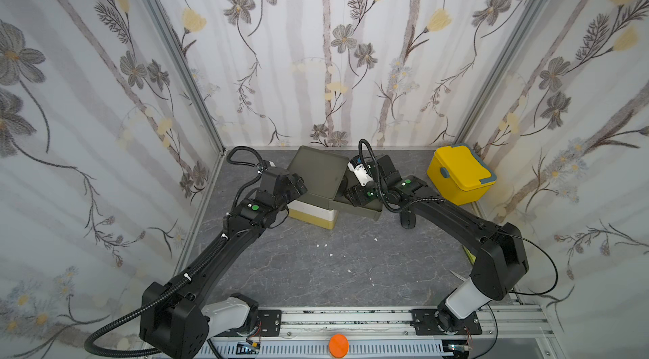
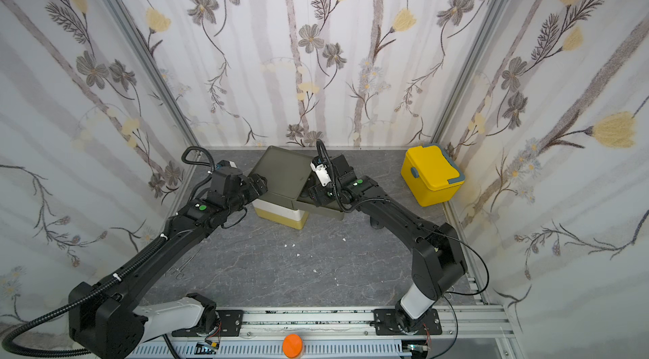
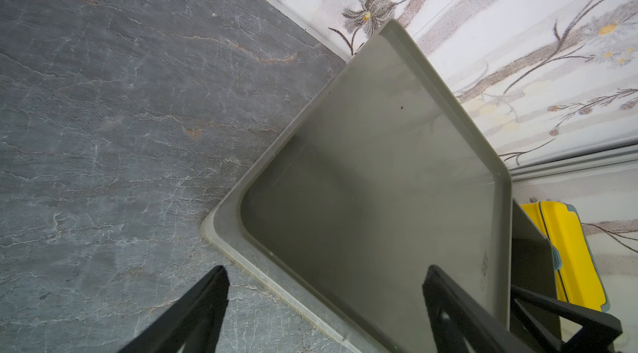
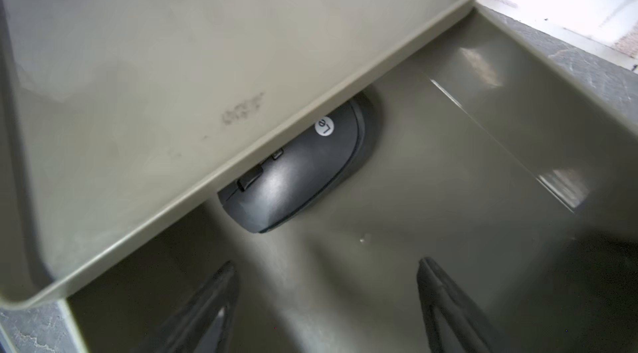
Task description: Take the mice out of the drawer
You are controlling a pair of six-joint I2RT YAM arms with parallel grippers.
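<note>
A black mouse (image 4: 299, 163) lies in the open drawer (image 4: 425, 200), partly covered by the edge of the cabinet top (image 4: 199, 47) in the right wrist view. Above the drawer, my right gripper is open, its fingers apart with nothing between them and the mouse beyond their tips. A second black mouse (image 1: 407, 218) rests on the table, right of the drawer, partly hidden behind the right arm. My left gripper stands open over the left front side of the cabinet top (image 3: 372, 180), holding nothing.
A yellow box (image 1: 461, 173) with a grey handle stands at the back right. Small white scraps lie on the table (image 1: 351, 264) in front of the cabinet, where there is free room. A green item (image 1: 470, 256) is mostly hidden behind the right arm.
</note>
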